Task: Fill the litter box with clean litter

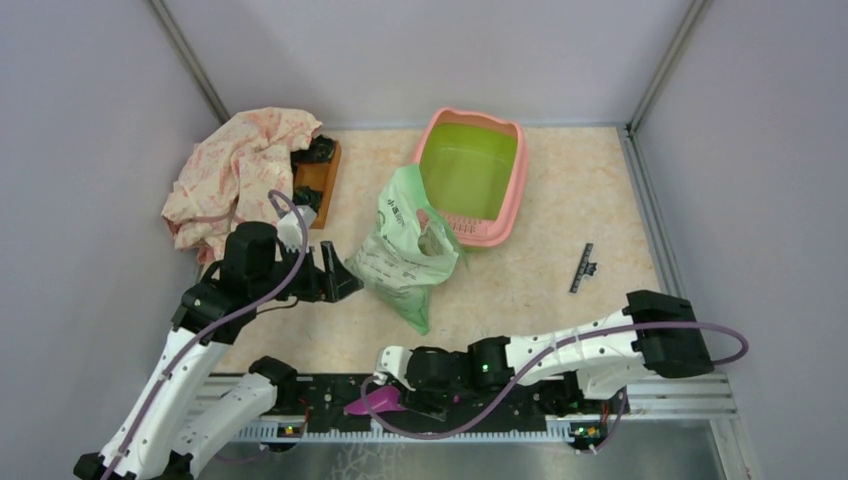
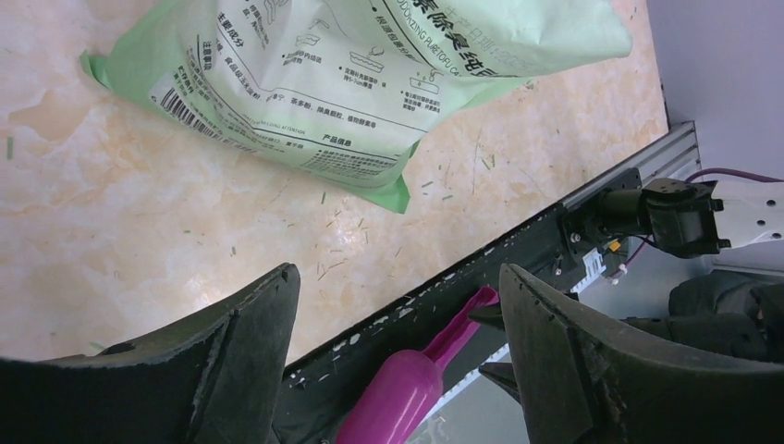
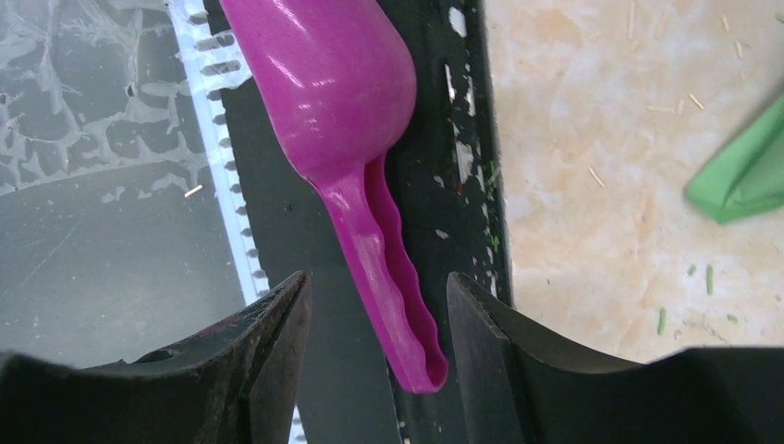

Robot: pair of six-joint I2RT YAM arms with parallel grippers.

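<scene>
A green litter bag (image 1: pixel 405 260) stands on the table, leaning against the pink litter box (image 1: pixel 468 175) with its green inside, which shows no litter. My left gripper (image 1: pixel 335 278) is open left of the bag, which also fills the upper left wrist view (image 2: pixel 305 102). A magenta scoop (image 3: pixel 370 250) lies on the dark strip at the table's front edge. My right gripper is open above the scoop, its fingers either side of the handle, apparently not gripping it.
A patterned cloth (image 1: pixel 235 165) lies over a wooden tray (image 1: pixel 325 175) at back left. A small dark clip (image 1: pixel 582 268) lies at right. The table's right side is mostly clear.
</scene>
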